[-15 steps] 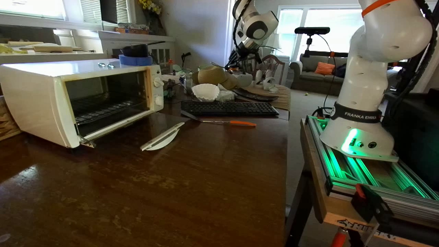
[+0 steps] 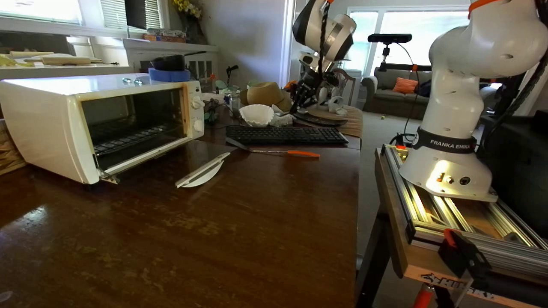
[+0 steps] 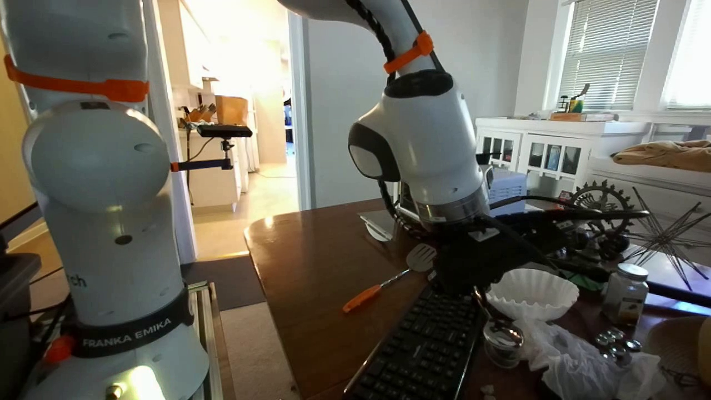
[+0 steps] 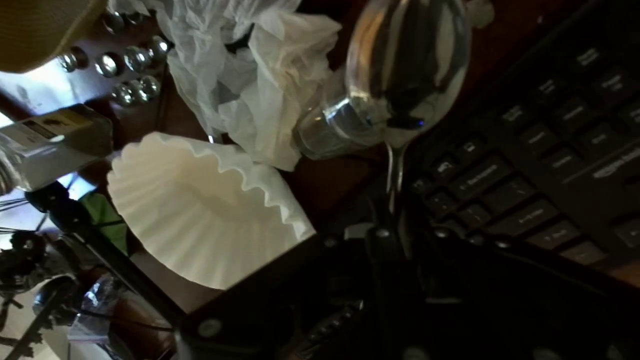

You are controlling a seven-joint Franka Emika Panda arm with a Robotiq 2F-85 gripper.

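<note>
A shiny metal spoon (image 4: 411, 66) points away from my gripper in the wrist view, its bowl outward. The fingers are shut on its handle. In the second exterior view the spoon (image 3: 503, 335) hangs bowl down beside the keyboard, below the dark gripper. In the first exterior view the gripper (image 2: 303, 97) is over the cluttered far part of the table, and the spoon cannot be made out there. Behind the spoon bowl, partly hidden, is a small clear glass (image 4: 336, 129); contact between them cannot be told.
A white fluted paper filter (image 4: 210, 210), crumpled white paper (image 4: 258, 78) and a black keyboard (image 4: 540, 156) crowd the gripper. An orange-handled spatula (image 2: 303, 153) lies before the keyboard. The white toaster oven (image 2: 46, 128) stands at left; the front tabletop (image 2: 246, 241) is largely clear.
My gripper has come lower and slightly right in the first exterior view, now nearer the clutter. The light at the arm's base has turned from green to yellowish white. The tabletop objects look unmoved.
</note>
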